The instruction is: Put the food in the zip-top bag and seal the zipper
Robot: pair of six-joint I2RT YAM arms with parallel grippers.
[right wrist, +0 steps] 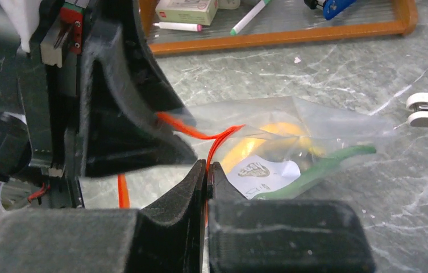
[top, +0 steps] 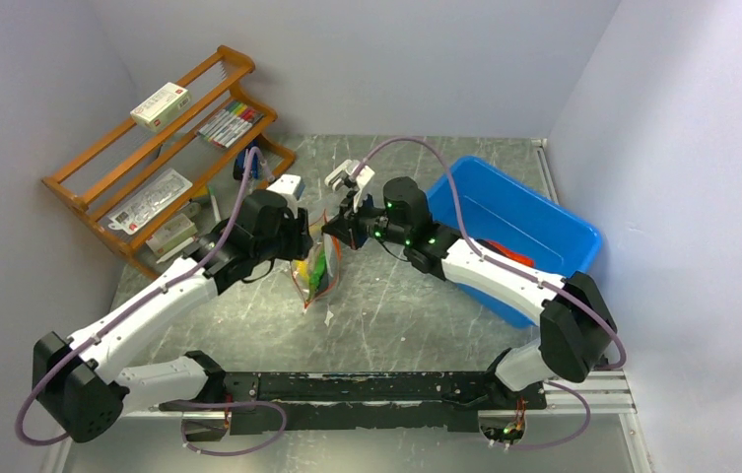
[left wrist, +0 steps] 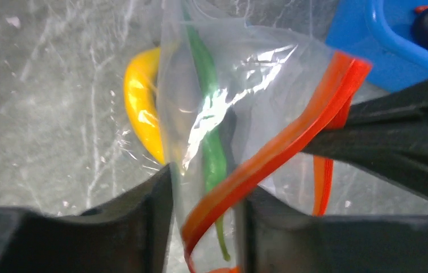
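Observation:
The clear zip bag [top: 316, 268] with an orange-edged mouth holds a yellow banana-like item [left wrist: 140, 96] and a green bean-like item [left wrist: 211, 159]. My left gripper is at the bag's mouth, fingers part open around the film and orange zipper; whether it grips is unclear. My right gripper is shut on the orange zipper strip, beside the left one. In the right wrist view a white label shows among the bag's contents.
A blue bin [top: 495, 207] with red and dark items stands to the right. A wooden rack [top: 130, 158] with boxes and markers is at the back left. A stapler-like object [right wrist: 427, 108] lies behind the bag.

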